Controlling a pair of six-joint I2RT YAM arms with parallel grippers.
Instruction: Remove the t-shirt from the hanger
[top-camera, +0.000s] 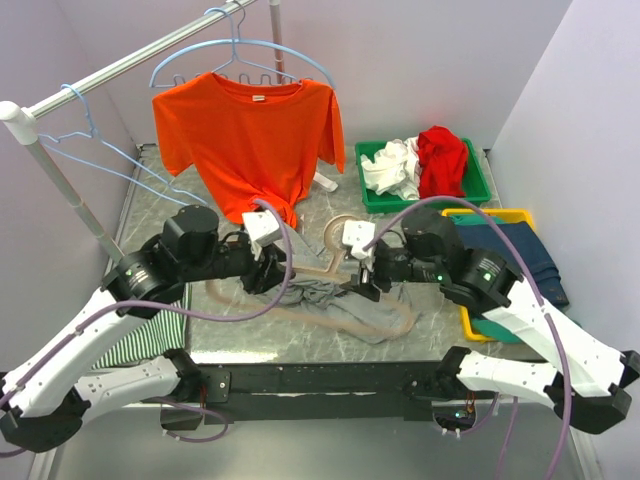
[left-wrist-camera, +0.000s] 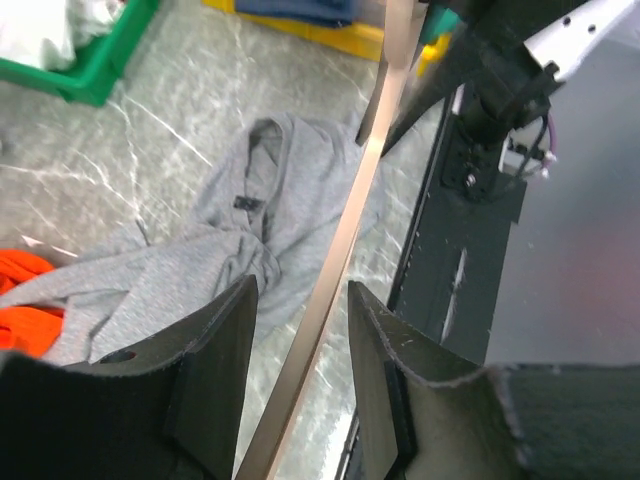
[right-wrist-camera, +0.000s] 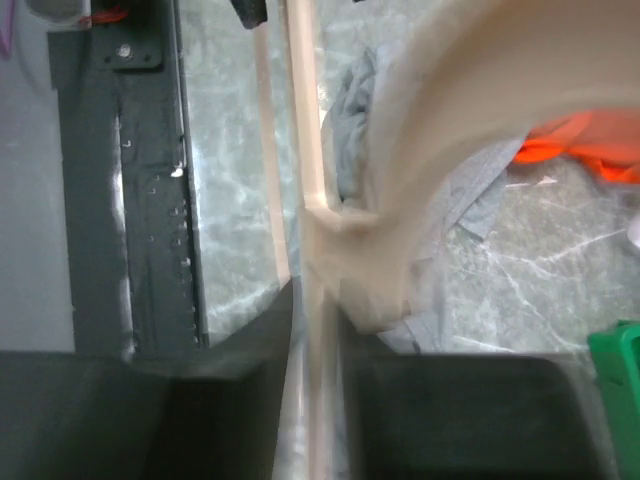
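Observation:
The orange T-shirt (top-camera: 245, 135) hangs on a blue hanger (top-camera: 235, 42) on the rail. A beige wooden hanger (top-camera: 335, 260) is between both arms, above a grey garment (top-camera: 370, 320) on the table. In the left wrist view, its bar runs between the fingers of my left gripper, which stand apart with gaps beside the bar. My right gripper is also at the wooden hanger; motion blur hides whether it grips it.
An empty blue hanger (top-camera: 90, 135) hangs at left. A green basket (top-camera: 475, 190) and yellow basket (top-camera: 465, 325) hold clothes at right. Striped cloth (top-camera: 150, 330) lies front left.

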